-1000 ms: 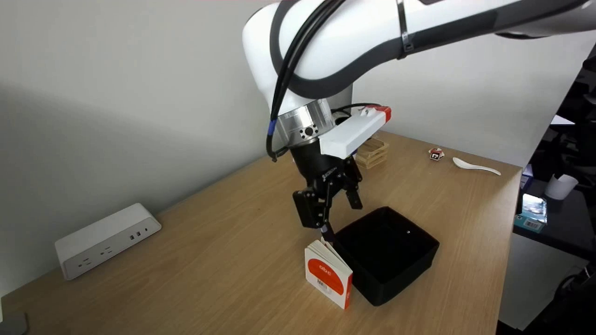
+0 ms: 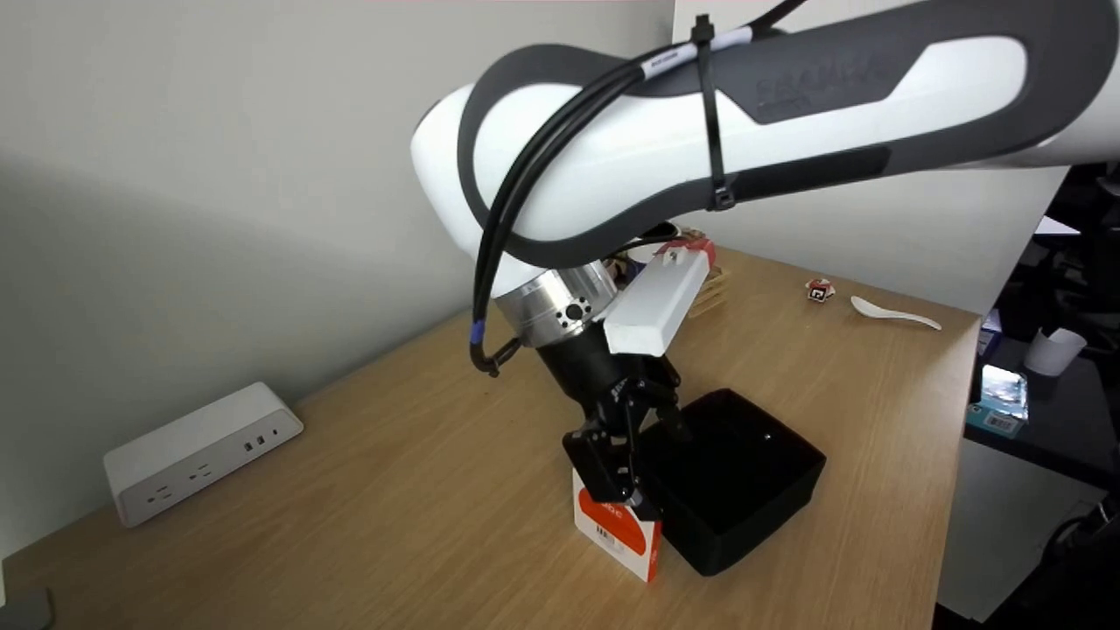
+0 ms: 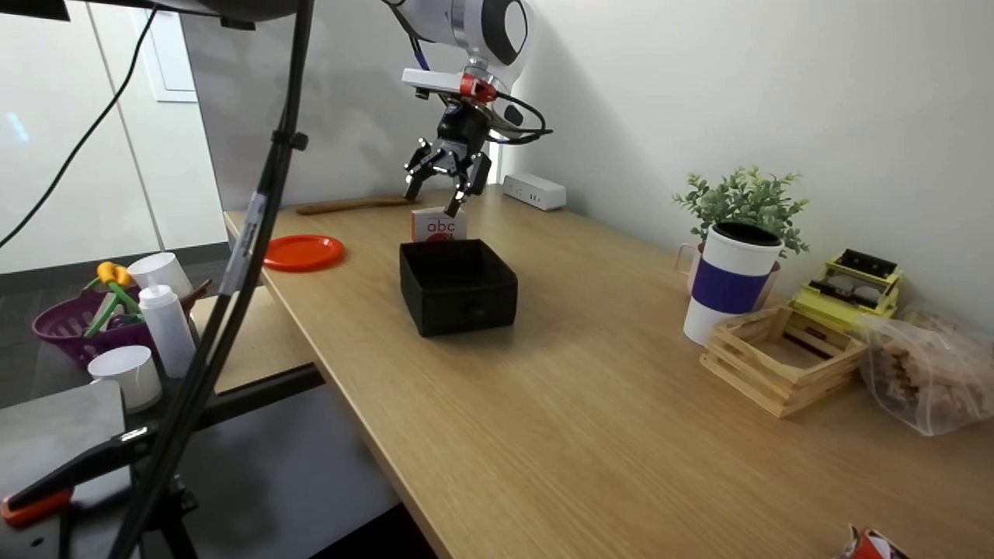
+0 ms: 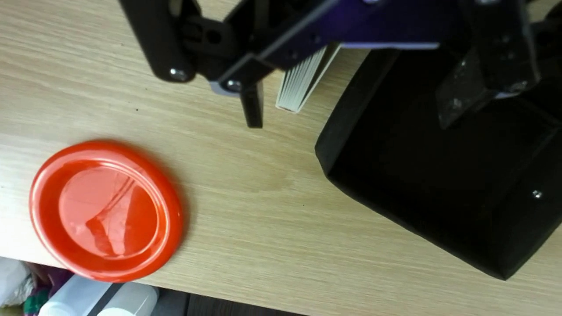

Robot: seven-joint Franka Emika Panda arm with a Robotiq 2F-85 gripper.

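Note:
A small white and red board book (image 2: pixel 612 530) stands upright on the table, right beside an empty black open box (image 3: pixel 467 310). My gripper (image 2: pixel 656 464) is low over the two, its fingers spread wide. In the wrist view one fingertip (image 4: pixel 253 108) is to the left of the book (image 4: pixel 301 87), and the other finger (image 4: pixel 463 89) is over the inside of the box. The book's edge shows between the spread fingers with nothing gripped. The gripper hides the book's top in exterior view 1; whether a finger touches the book I cannot tell.
A red plate (image 4: pixel 110 210) lies near the table edge. Behind the gripper is a wooden stick (image 3: pixel 354 204); a white power strip (image 2: pixel 205 451) stands by the wall. A cup (image 3: pixel 731 279) and wooden crate (image 3: pixel 783 365) are further off. The table's middle is clear.
The gripper has come down and slightly toward the book and box in exterior view 1, now covering the book's top. Book and box have not visibly moved.

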